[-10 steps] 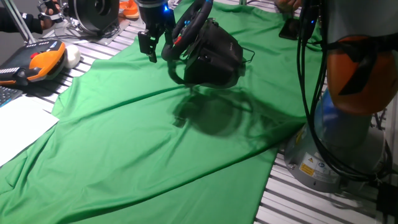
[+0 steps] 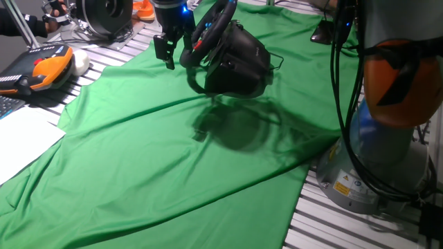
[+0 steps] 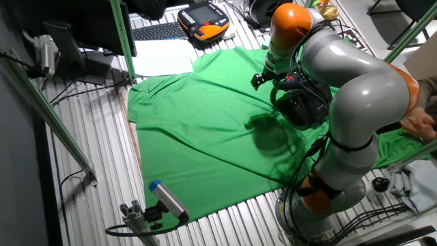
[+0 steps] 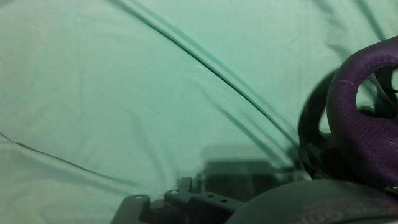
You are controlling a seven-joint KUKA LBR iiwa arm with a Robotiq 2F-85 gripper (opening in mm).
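Note:
My gripper (image 2: 165,52) is black and points down over the green cloth (image 2: 138,138) at the far side of the table. Its fingers show too small and dark to tell open from shut; in the wrist view the black fingers (image 4: 134,208) appear only along the bottom edge. Close beside the gripper is a black steering wheel with a bulky housing (image 2: 239,66). A shadow lies on the cloth below and apart from it, so the unit appears raised. The wheel rim (image 4: 343,99) fills the right side of the wrist view. What supports it is hidden.
An orange and black control pendant (image 3: 203,24), a keyboard (image 3: 151,33) and a white sheet (image 3: 162,58) lie beyond the cloth. A camera on a stand (image 3: 167,201) rises near its corner. Wide stretches of cloth are bare. A person's hands (image 3: 418,126) rest at the side.
At the back right in exterior view 1, a person's hand has drawn up towards the frame's edge, and the small dark object near it looks slightly shifted. Gripper and wheel have not visibly moved.

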